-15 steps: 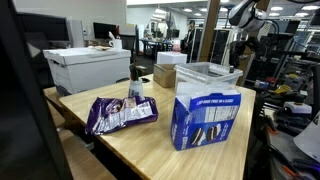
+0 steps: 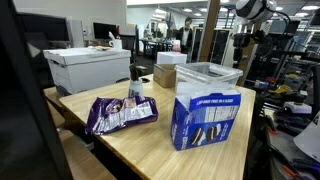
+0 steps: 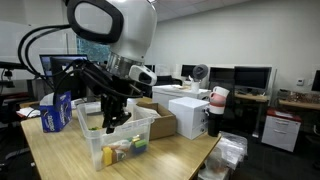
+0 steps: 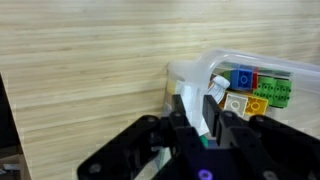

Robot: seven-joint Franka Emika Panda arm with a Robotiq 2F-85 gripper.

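A clear plastic bin [image 3: 127, 140] stands on the wooden table, with colored toy bricks [image 4: 245, 92] inside. My gripper reaches down at one end of it. In the wrist view its dark fingers sit close together, with the bin's pale end wall showing between them, but it is above that wall, not shut on it. From the far side of the table, the same bin [image 2: 208, 73] shows with the arm [image 2: 246, 22] at its right end. The fingertips are small and partly dark in both exterior views.
A blue-and-white box [image 2: 203, 120], a purple snack bag [image 2: 122, 114] and a bottle [image 2: 136, 82] share the table. A cardboard box [image 3: 157, 115] and a white box [image 3: 193, 115] stand behind the bin. Bare tabletop [image 4: 80, 70] lies beside the gripper.
The arm at the bin's right end has shifted slightly. The bin, the bag and the boxes look unmoved.
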